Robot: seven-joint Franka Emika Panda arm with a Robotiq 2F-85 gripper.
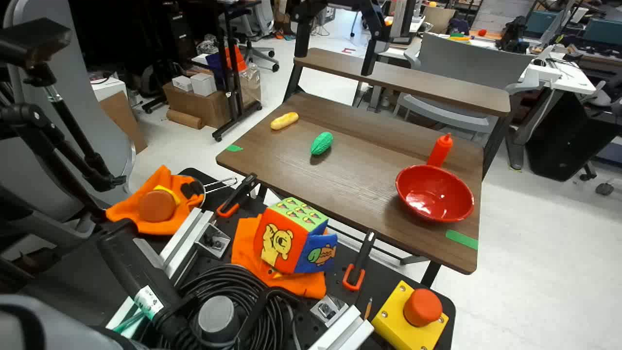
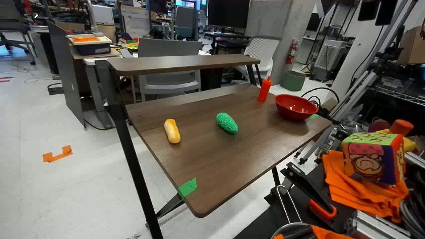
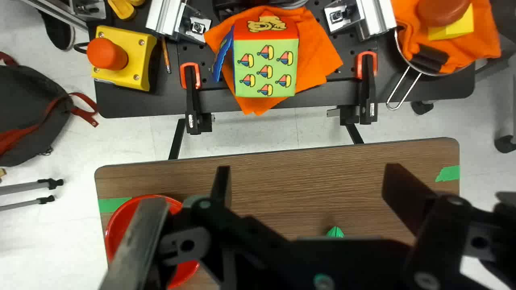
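Observation:
On the brown table [image 1: 355,169] lie a yellow bread-like piece [image 2: 172,131] and a bumpy green corn-shaped toy [image 2: 227,122], well apart. A red bowl [image 1: 435,193] sits at one end of the table, with an upright red squeeze bottle [image 1: 440,150] close behind it. In the wrist view my gripper is open high over the table, its fingers [image 3: 404,195] wide apart and nothing between them. Just the tip of the green toy [image 3: 335,232] shows there, past the gripper body. The bowl [image 3: 126,220] is partly covered by the gripper's left side.
A raised shelf [image 1: 402,81] runs along the table's back. Across a gap stands a black cart holding a picture cube [image 1: 294,236] on orange cloth, clamps [image 1: 359,262], a coiled cable and a yellow box with a red button [image 1: 423,307]. The table's middle is largely bare.

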